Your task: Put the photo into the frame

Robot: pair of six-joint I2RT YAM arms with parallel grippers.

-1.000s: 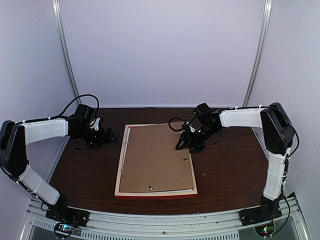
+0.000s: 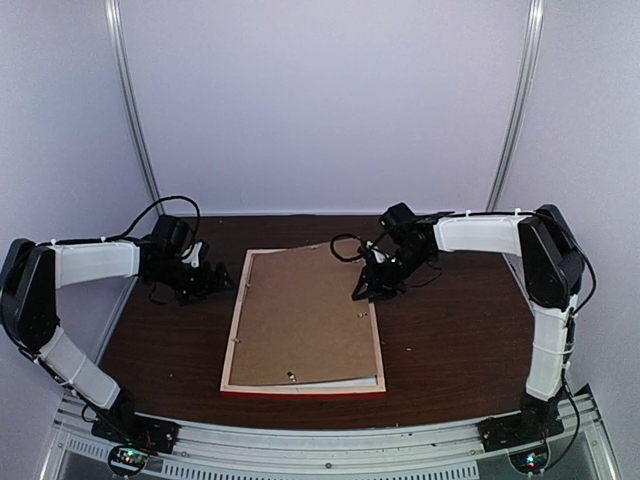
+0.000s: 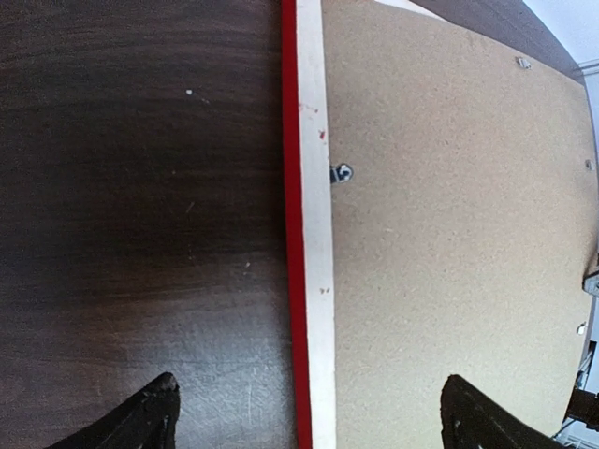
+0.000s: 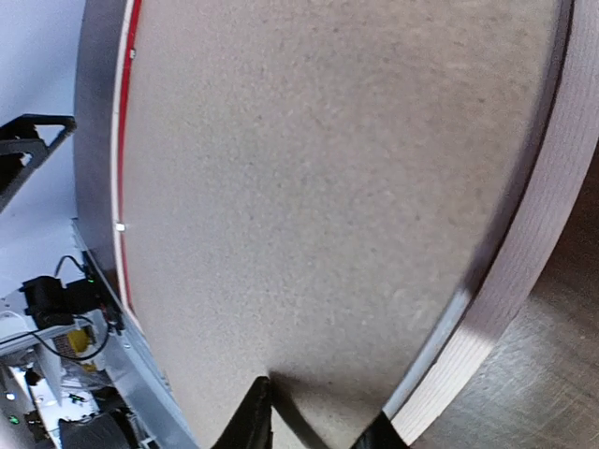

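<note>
Back side up on the table, the frame [image 2: 235, 340] has pale wooden sides and a red outer edge. A brown backing board [image 2: 305, 320] covers its inside, turned slightly askew. A thin white strip [image 2: 345, 383] shows at the lower right between board and frame; whether it is the photo I cannot tell. My right gripper is over the board's right edge, its fingers [image 4: 248, 421] apart and low against it, one near the frame's inner side. Off to the frame's left, my left gripper stands open and empty.
Small metal clips sit along the frame's inner edge and on the board. The dark table [image 2: 450, 350] is bare to the right and front left. Walls enclose the back and sides.
The frame has shifted slightly left and toward the front. The board has turned askew in it, opening a white strip at the lower right. The right gripper moved only slightly; the left barely moved.
</note>
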